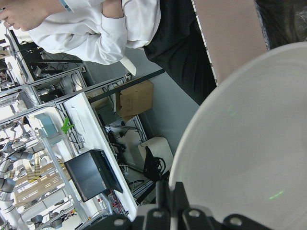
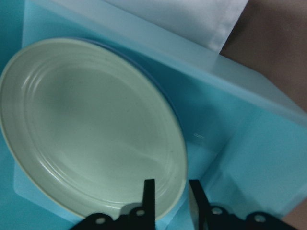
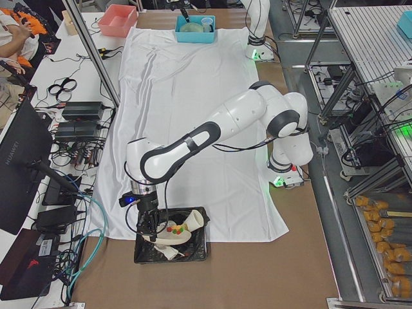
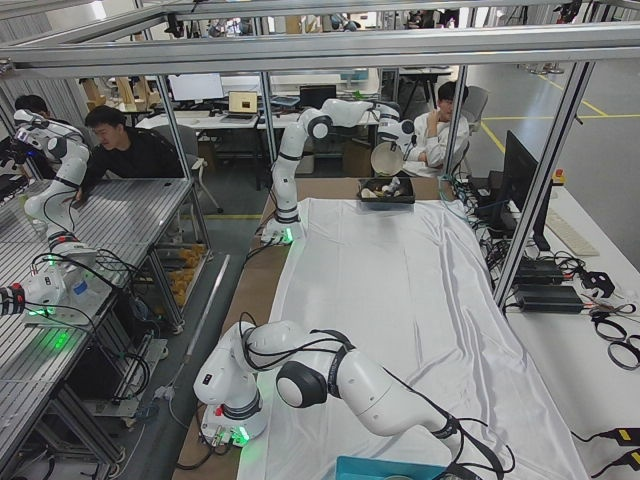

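My left gripper is shut on the rim of a white plate (image 1: 240, 143), which fills the right of the left wrist view; in the camera right view this plate (image 4: 388, 160) hangs tilted above a black tray (image 3: 170, 256) holding a white cup (image 3: 194, 221) and small colored items. My right gripper stands open over a blue bin (image 2: 249, 153). In that bin a pale green plate (image 2: 91, 124) lies on a blue one, its rim near the fingertips.
A white cloth (image 3: 187, 96) covers most of the table between the two arms. A pink basket (image 3: 118, 20) stands at the far corner. A monitor (image 3: 22, 167) and cables crowd the side desk. People sit nearby.
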